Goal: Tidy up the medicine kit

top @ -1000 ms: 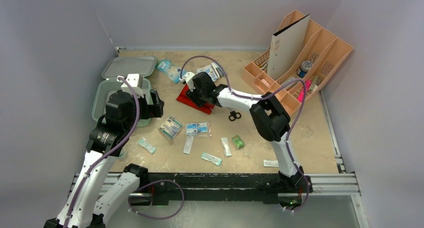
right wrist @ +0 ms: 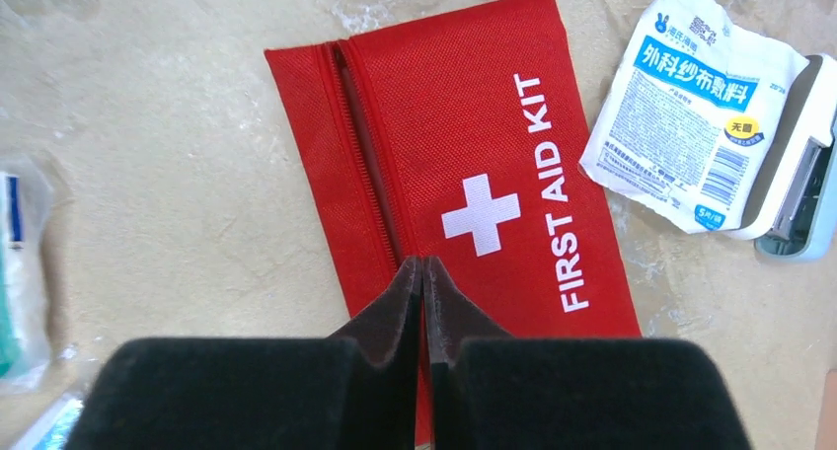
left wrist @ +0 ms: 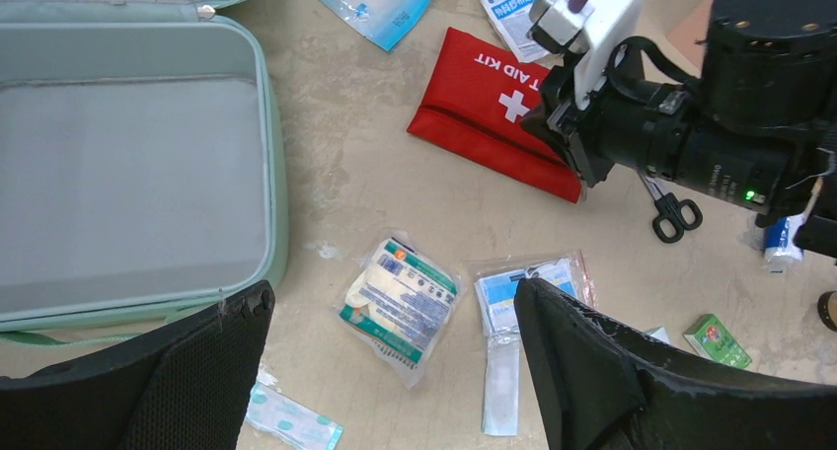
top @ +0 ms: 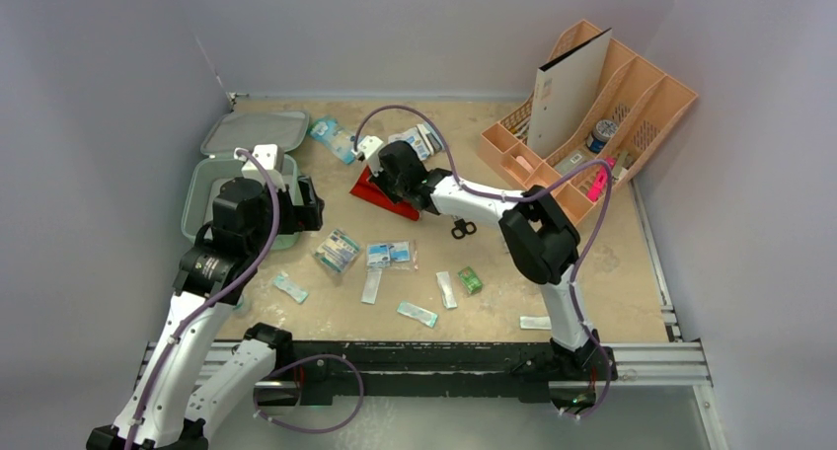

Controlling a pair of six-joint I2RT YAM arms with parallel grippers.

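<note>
A red first aid pouch (right wrist: 464, 174) with a white cross and zipper lies on the table, partly under my right arm in the top view. In the right wrist view my right gripper has its fingertips almost together over the zipper side; whether a fold is pinched between them is hidden. My left gripper stands open with nothing between its fingers, beside the empty-looking green case (left wrist: 268, 174). A bagged medical pack (left wrist: 403, 302), a flat blue-and-white packet (left wrist: 503, 297), a blue pouch (left wrist: 370, 6) and a gauze packet (right wrist: 691, 114) lie loose.
Black-handled scissors (top: 462, 228), a green box (top: 470, 280) and several small strips lie on the table's front half. An orange compartment organizer (top: 656, 95) stands at the back right. The case's grey lid (top: 257, 131) lies open behind it.
My right arm has shifted slightly right since a second ago. The red pouch's visible part changed a little. The left arm kept still.
</note>
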